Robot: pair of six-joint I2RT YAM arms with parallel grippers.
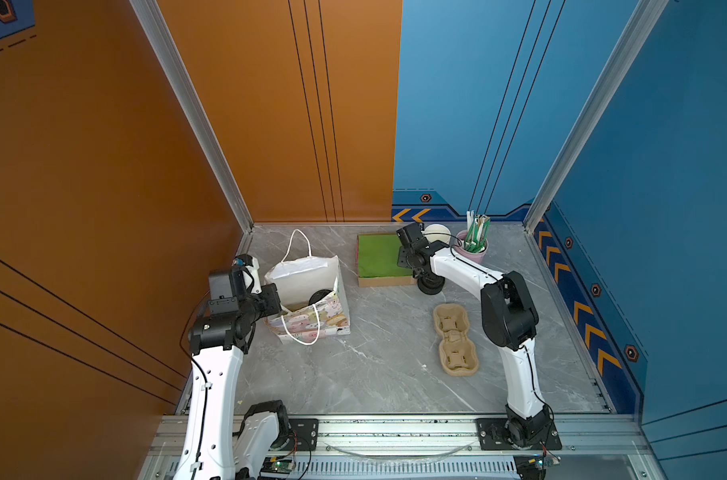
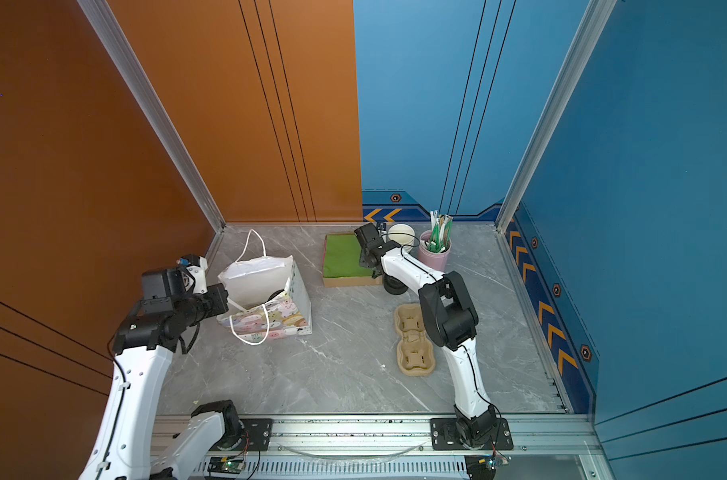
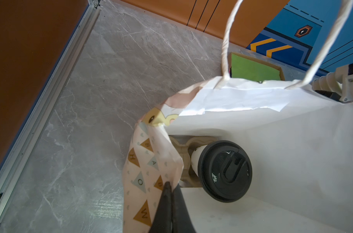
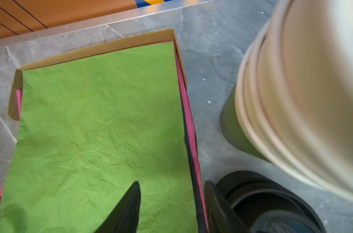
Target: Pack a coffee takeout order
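A white-lined paper bag with a printed front stands open on the left of the table. Its side edge runs between the tips of my left gripper, which is shut on that thin paper. Inside the bag sits a cup with a black lid, in a cardboard carrier. My right gripper is open with nothing held, over the right part of the green napkins. These lie in a shallow cardboard box. An empty cup carrier rests in front on the table.
Right beside the box, stacked white cups stand close to my right gripper, with black lids in front of them. A pink pot of wrapped sticks is farther right. Bare table lies between bag and empty carrier.
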